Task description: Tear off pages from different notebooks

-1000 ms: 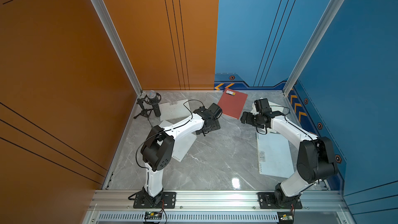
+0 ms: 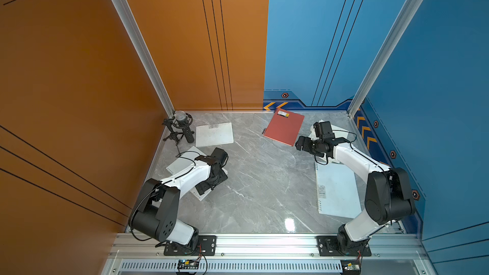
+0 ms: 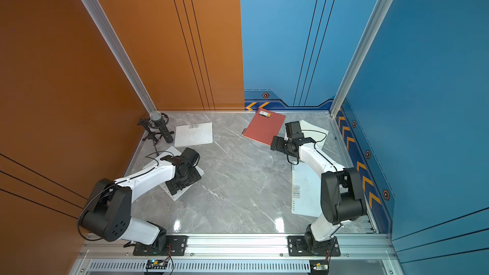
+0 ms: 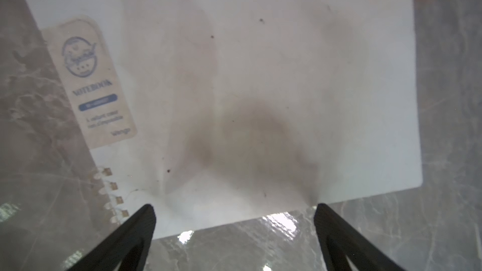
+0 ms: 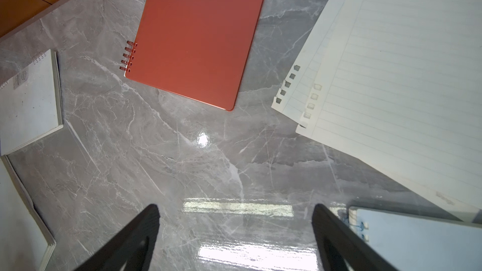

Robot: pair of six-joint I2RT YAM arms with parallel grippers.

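A white notebook (image 4: 281, 95) with a beige label (image 4: 95, 85) and binding holes along its left edge lies below my left gripper. Its fingers are open and the fingers hold nothing. From above, my left arm hides part of this notebook (image 2: 179, 163) at the left of the table. My right gripper is open, too, with bare marble between its fingers. Near it lie loose lined sheets (image 5: 401, 70) with torn holes along one edge. A red spiral notebook (image 5: 200, 30) lies at the back, and a pale notebook (image 2: 338, 191) at the front right.
Another white notebook (image 2: 214, 134) lies at the back left, beside a black microphone on a stand (image 2: 182, 124). The middle of the marble table (image 2: 265, 188) is clear.
My left arm has swung left and toward the front. The white notebook beneath it has shifted left, the back left notebook has turned slightly, and the microphone stand has moved left. My right arm looks unmoved.
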